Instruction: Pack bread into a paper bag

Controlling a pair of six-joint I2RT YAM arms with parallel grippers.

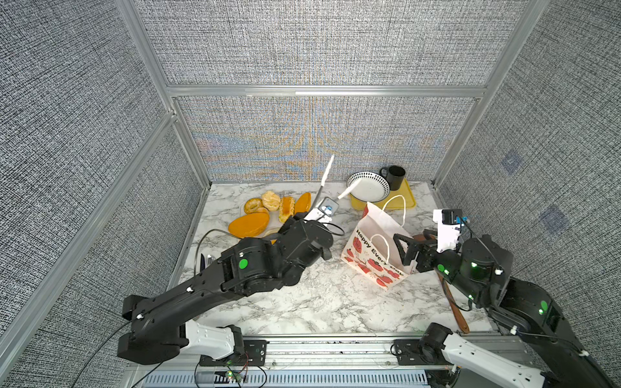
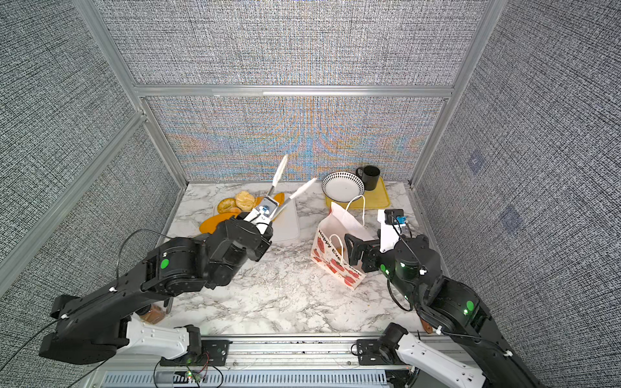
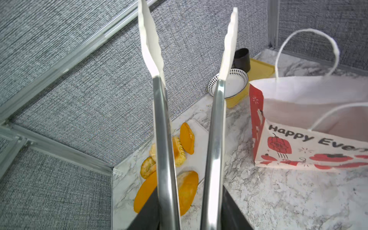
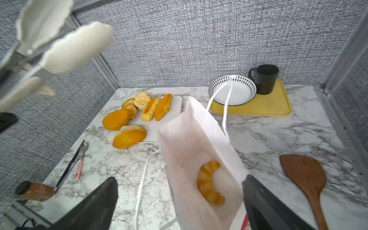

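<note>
The white paper bag [image 1: 372, 255] with red pictures stands upright in the middle right, mouth up. Inside it, in the right wrist view, lies a curved striped bread [image 4: 209, 182]. My left gripper, with long white-tipped tongs, is spread open and empty, left of the bag and above the cutting board [image 4: 174, 109]. On that board sit several breads: an orange-brown oval loaf [image 4: 117, 120], a split bun [image 4: 130, 137], a long roll [image 4: 163, 106] and smaller pieces. My right gripper [image 1: 401, 251] hangs open at the bag's right side.
Behind the bag, a yellow tray [image 4: 281, 101] carries a patterned plate [image 4: 233, 94] and a dark mug [image 4: 265, 78]. A wooden paddle [image 4: 304, 174] lies right; a jar [image 4: 35, 190] and cutlery [image 4: 73, 163] lie left. The front middle table is clear.
</note>
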